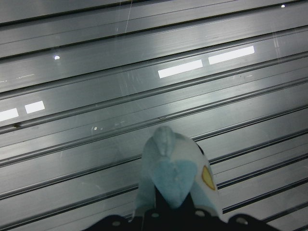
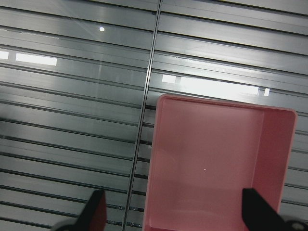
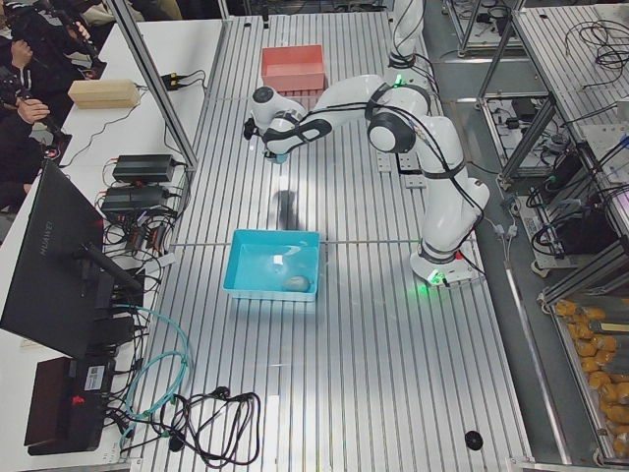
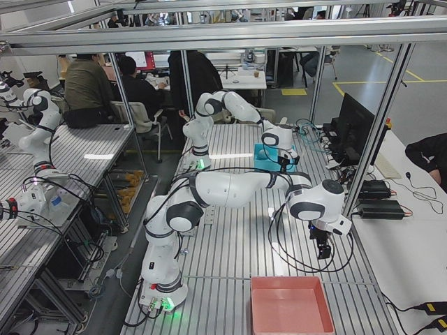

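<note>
A soft pale-blue plush toy (image 1: 175,175) with a yellow patch hangs in my left gripper, shut on it, over bare slatted table. In the camera left view this gripper is above the middle of the table, beyond the blue bin (image 3: 246,261), which holds a grey rounded object (image 3: 297,284). My right gripper (image 4: 321,248) is above and behind the pink bin (image 4: 292,304). In the right wrist view its two fingers stand wide apart with nothing seen between them, and the bin lies empty below.
The ribbed table (image 3: 373,383) is largely clear. Cables (image 3: 216,433) lie at its near left corner. A monitor (image 3: 59,256) and black boxes stand on the side desk. Frame posts border the table.
</note>
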